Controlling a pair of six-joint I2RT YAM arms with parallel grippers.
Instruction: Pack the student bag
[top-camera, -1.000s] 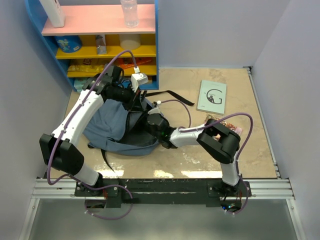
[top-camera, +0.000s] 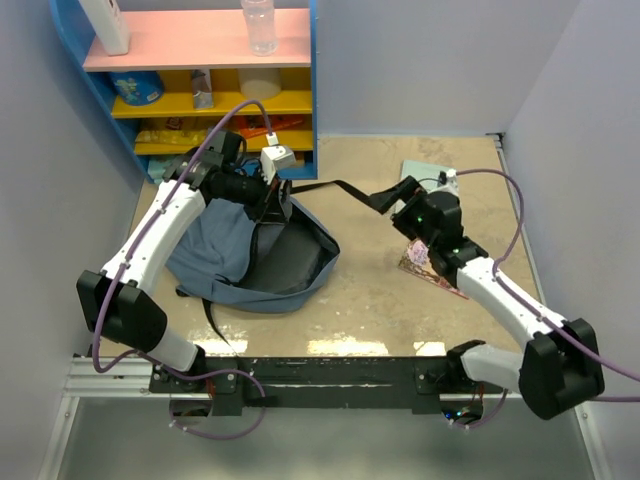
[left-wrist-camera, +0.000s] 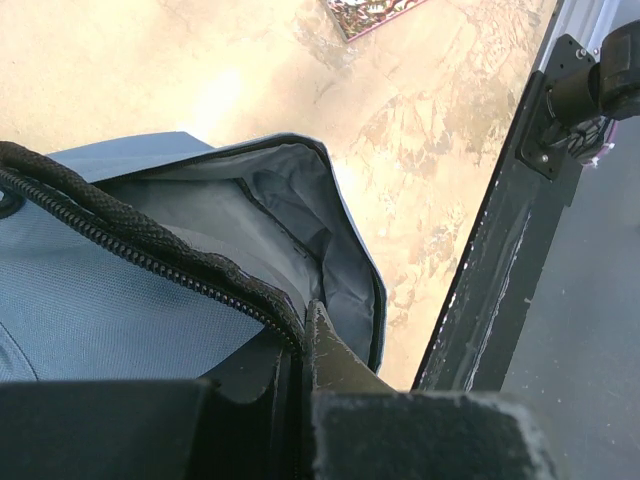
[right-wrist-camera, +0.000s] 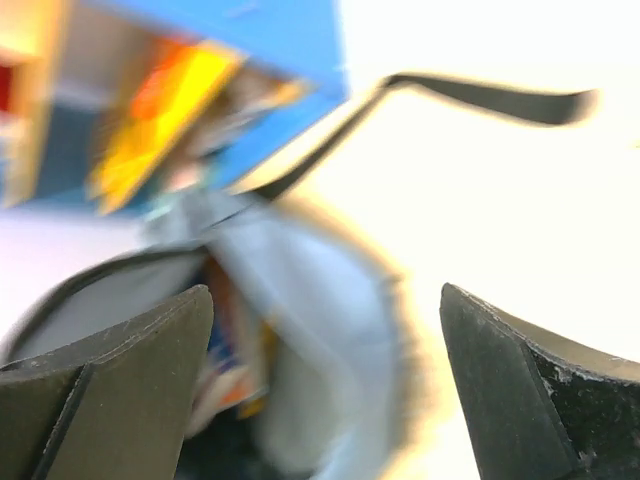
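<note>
The blue bag (top-camera: 215, 260) lies open on the left of the table, its grey inside showing. My left gripper is shut on the bag's zipped edge (left-wrist-camera: 150, 250), holding it up over the opening. My right gripper (top-camera: 398, 205) is open above the right side of the table, away from the bag; its wrist view is blurred but shows nothing between the fingers. Under that arm lie a pale green book (top-camera: 425, 172) and a booklet with a pink picture (top-camera: 420, 265), both partly hidden.
A blue shelf unit (top-camera: 210, 44) with pink and yellow shelves holding several items stands at the back left. A black strap (top-camera: 335, 184) lies across the table behind the bag. The table's front right (top-camera: 370, 310) is bare.
My right arm has drawn out of the bag and swung right, over the book and booklet. The left arm and the held bag edge have not visibly moved.
</note>
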